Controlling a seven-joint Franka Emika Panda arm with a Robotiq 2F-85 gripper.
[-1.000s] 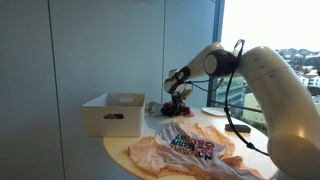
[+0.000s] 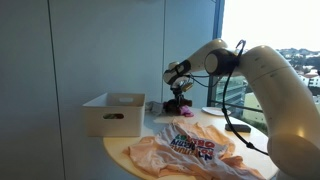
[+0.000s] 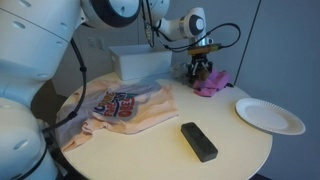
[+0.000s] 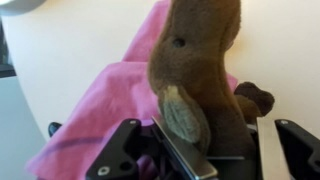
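A brown plush toy (image 4: 185, 60) with a dark eye fills the middle of the wrist view. My gripper is shut on it, one finger at either side of its lower part. Bunched pink cloth (image 4: 105, 105) lies beside and behind the toy; whether any of it is pinched too, I cannot tell. In the second exterior view the gripper (image 3: 202, 68) stands at the far side of the table, just above the pink cloth (image 3: 212, 84). The first exterior view shows the pink cloth (image 2: 186, 111) only as a small patch below the wrist.
An open white bin (image 2: 113, 115) stands at the table's left. A peach cloth with coloured lettering (image 3: 118, 105) spreads over the middle. A black block (image 3: 199, 142) and a white plate (image 3: 269, 116) lie on the right. Bare tabletop shows around the block.
The arm and wrist have shifted slightly at the back of the table. The pink cloth beneath the gripper shows brighter now. The bin and the lettered cloth have stayed put.
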